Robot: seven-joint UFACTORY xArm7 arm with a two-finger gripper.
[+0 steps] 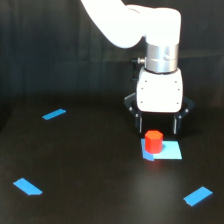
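Note:
A red hexagonal block (154, 142) stands on a light blue square (171, 150) on the dark floor, right of centre. The white arm's gripper (158, 123) hangs just above and behind the block, its two dark fingers spread to either side with space between them, so it is open. Whether the fingertips are beside the block or behind it in depth is unclear.
Short blue tape marks lie at the back left (54, 114), front left (27, 186) and front right (198, 195). The left and front of the dark floor are otherwise clear.

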